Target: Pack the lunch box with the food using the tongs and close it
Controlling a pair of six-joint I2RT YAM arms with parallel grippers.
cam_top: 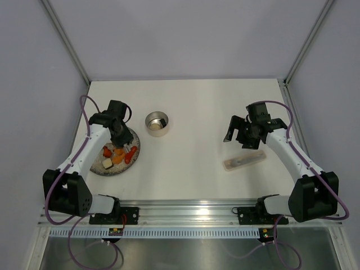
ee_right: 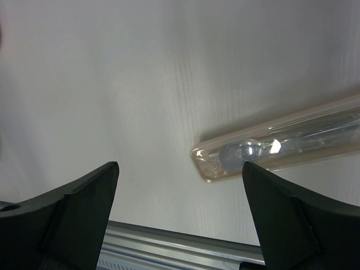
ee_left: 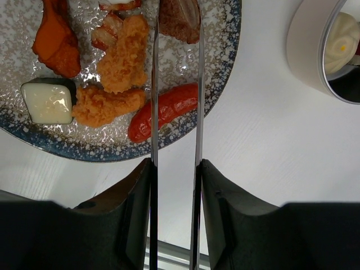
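Observation:
My left gripper is over the speckled plate [ee_left: 48, 148], holding metal tongs, their arms either side of a brown meat piece [ee_left: 179, 16]; whether they grip it I cannot tell. Around it lie a drumstick [ee_left: 56, 42], fried chicken [ee_left: 121, 59], a red sausage [ee_left: 140, 121] and a pale cube [ee_left: 48, 101]. The round steel lunch box [ee_left: 306, 50], holding food, stands to the plate's right. My right gripper [cam_top: 235, 132] hangs open and empty near a clear case [ee_right: 219, 174] with a spoon [ee_right: 239, 154] inside.
The middle and back of the white table [cam_top: 197, 129] are clear. A metal rail [cam_top: 185, 203] runs along the front edge, and grey walls enclose the sides and back.

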